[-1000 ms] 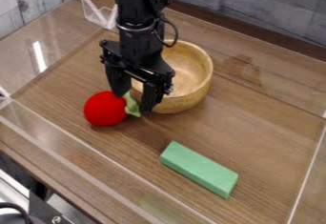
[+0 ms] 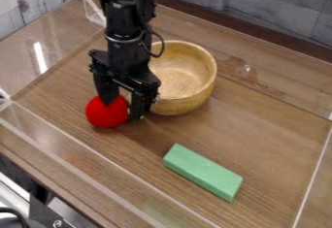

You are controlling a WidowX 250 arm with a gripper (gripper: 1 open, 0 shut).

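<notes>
The black gripper (image 2: 124,84) reaches down from the top left of centre, its lower part over a red round object (image 2: 107,113). Whether its fingers are open or shut is hard to tell. A small green piece beside the red object is mostly hidden behind the gripper. A wooden bowl (image 2: 195,69) sits just right of the gripper. A green rectangular block (image 2: 203,171) lies apart at the lower right.
The wooden table (image 2: 266,125) has free room at the right and along the front. A raised edge runs along the back, and dark cables show at the lower left corner.
The gripper has moved left, from against the bowl's left side to over the red object, now covering more of it. The bowl and green block look unmoved.
</notes>
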